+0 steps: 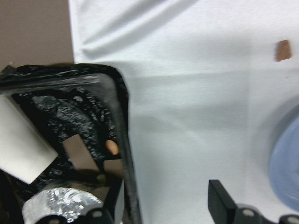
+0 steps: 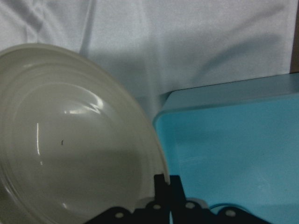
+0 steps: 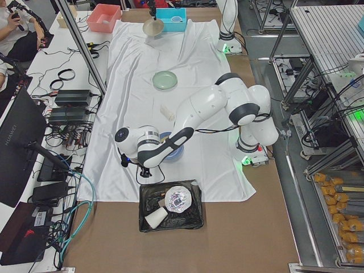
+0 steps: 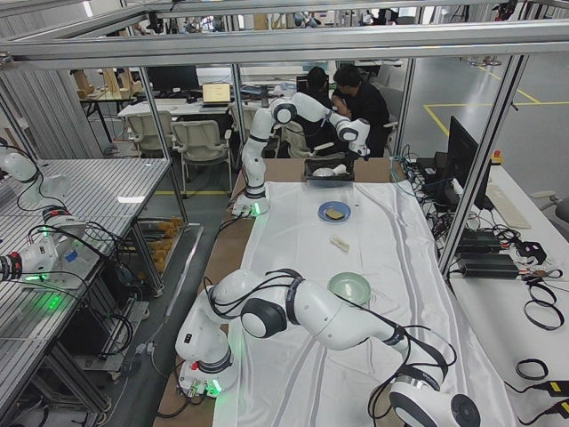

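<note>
My left gripper stands open above the cloth between the black lined tray [image 3: 148, 216] and the blue plate [image 1: 285, 163]. A crumpled foil piece [image 3: 178, 199] lies in the tray with a white object [image 3: 156, 218] and cardboard scraps [image 1: 79, 151]. The blue plate holds a yellow item [image 4: 334, 213], mostly hidden in the camera left view. My right gripper is shut on the rim of a cream plate [image 2: 74, 130], held beside a light blue bin [image 2: 224, 144]. A green plate [image 3: 164, 79] rests mid-cloth.
A pale small object [image 4: 340, 242] lies between the blue and green plates. A pink bin [image 3: 104, 17] stands on the side table at the back. A small brown scrap [image 1: 283, 49] lies on the cloth. Much of the white cloth is bare.
</note>
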